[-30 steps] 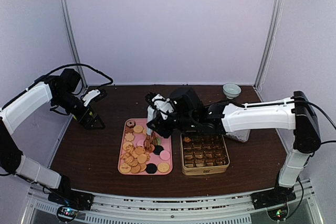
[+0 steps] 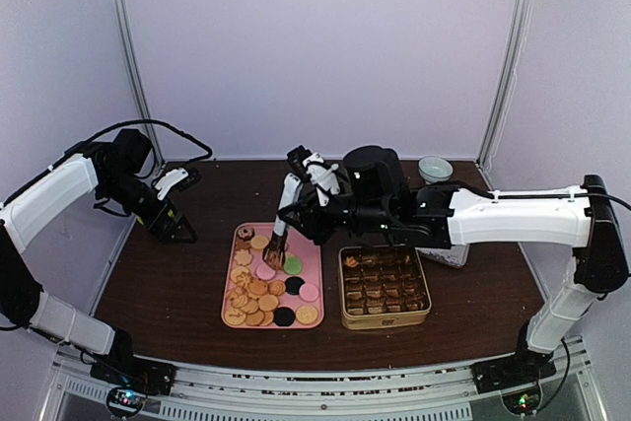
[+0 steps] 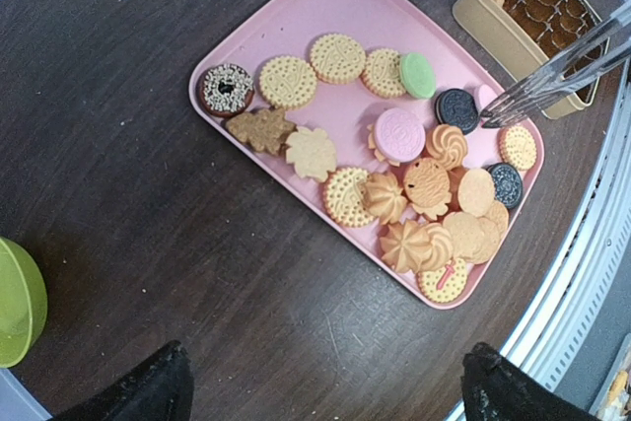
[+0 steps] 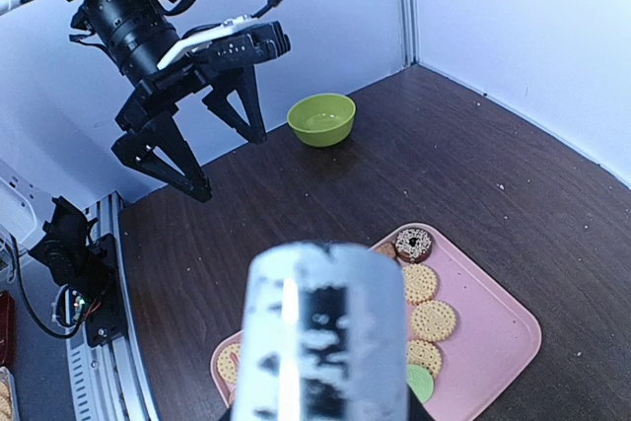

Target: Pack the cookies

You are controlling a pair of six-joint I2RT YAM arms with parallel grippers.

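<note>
My right gripper (image 2: 292, 212) is shut on clear tongs (image 3: 548, 78), which hang over the tray with their tips pointing down. In the right wrist view the pale handle of the tongs (image 4: 323, 332) fills the lower middle. Whether a cookie sits between the tips cannot be made out. The pink tray (image 3: 330, 7) carries many cookies, among them a green one (image 3: 417, 76), a pink one (image 3: 398, 135) and dark ones (image 3: 456, 109). A gold tin (image 2: 385, 320) with a brown divided insert stands right of the tray; one cookie (image 2: 351, 261) shows in its back-left compartment. My left gripper is open and empty.
A green bowl (image 4: 321, 119) stands on the left side of the table, away from the tray. A pale bowl (image 2: 435, 170) stands at the back right, with a clear container (image 2: 450, 256) behind the tin. Bare table lies left of the tray.
My right gripper has moved up and slightly right, and more of the tongs shows below it; the right elbow has shifted right. The left arm and the tin have stayed put.
</note>
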